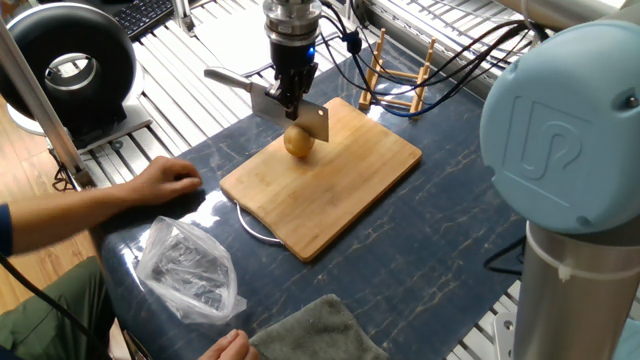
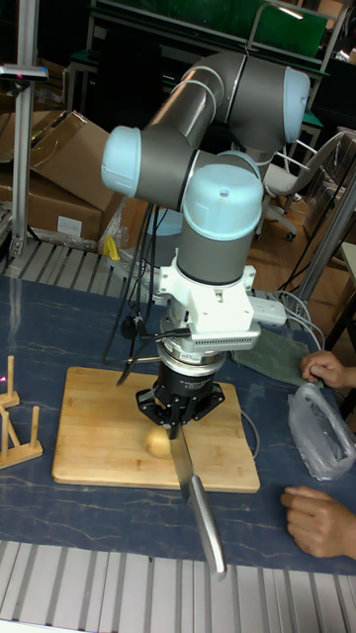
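Note:
A cleaver-like knife (image 1: 314, 121) with a wide metal blade hangs in my gripper (image 1: 292, 108), which is shut on the upper part of the blade. The knife's handle (image 2: 209, 533) sticks out free, with no hand on it. Just by the lower edge of the blade, a round yellow-brown potato-like item (image 1: 298, 142) rests on the wooden cutting board (image 1: 335, 185). In the other exterior view this round item (image 2: 158, 442) shows beside the blade; whether they touch I cannot tell. The fingertips are partly hidden in both views.
A person's fist (image 1: 168, 182) rests at the table's left edge, and another hand (image 1: 230, 347) is at the front edge. A clear plastic bag (image 1: 190, 270), a grey cloth (image 1: 315, 330) and a wooden rack (image 1: 400, 85) surround the board. The table right of the board is clear but for a black cable near the edge.

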